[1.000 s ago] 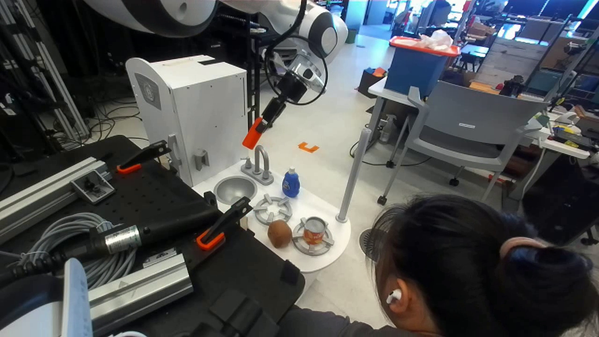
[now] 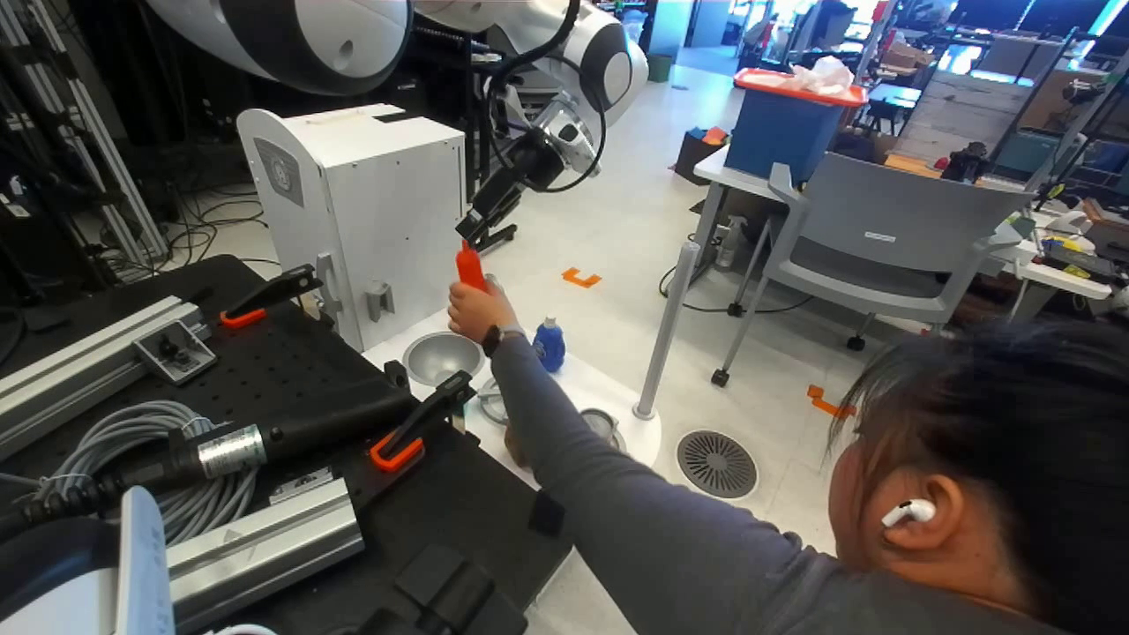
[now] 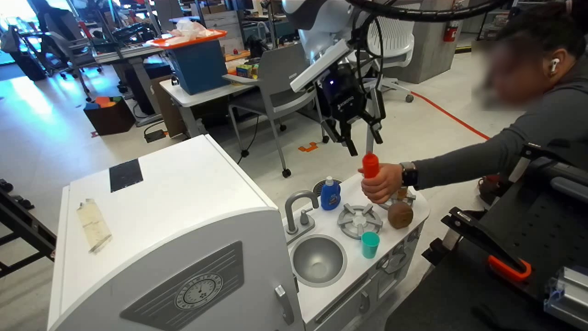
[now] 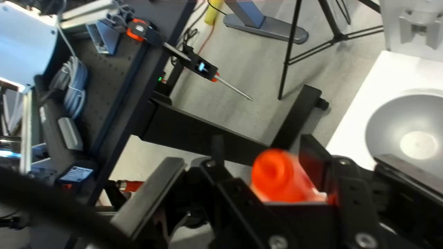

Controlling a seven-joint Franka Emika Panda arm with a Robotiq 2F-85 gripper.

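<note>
A person's hand (image 3: 384,185) grips the red bottle (image 3: 370,168) above the play stove, just below my gripper (image 3: 364,141). The two fingers stand spread, and in exterior view 2 the bottle's top is under their tips, apart from them. Through the wrist view the bottle (image 4: 276,176) appears in the space between the fingers, nearer the right one, with a gap on its left. In exterior view 1 the bottle (image 2: 470,266) stands nearly upright in the hand, its thin tip close to the fingertips.
The person's forearm (image 2: 571,423) reaches across the counter. Below are a sink (image 3: 318,262), a faucet (image 3: 292,212), a blue bottle (image 3: 330,196), a teal cup (image 3: 370,245) and a brown ball-like object (image 3: 400,215). A white cabinet (image 3: 165,187) stands beside the sink.
The red bottle, earlier held slanting in my gripper, is now in the person's hand and more upright. The person's arm has come in over the counter; my gripper has shifted slightly left and its fingers have parted.
</note>
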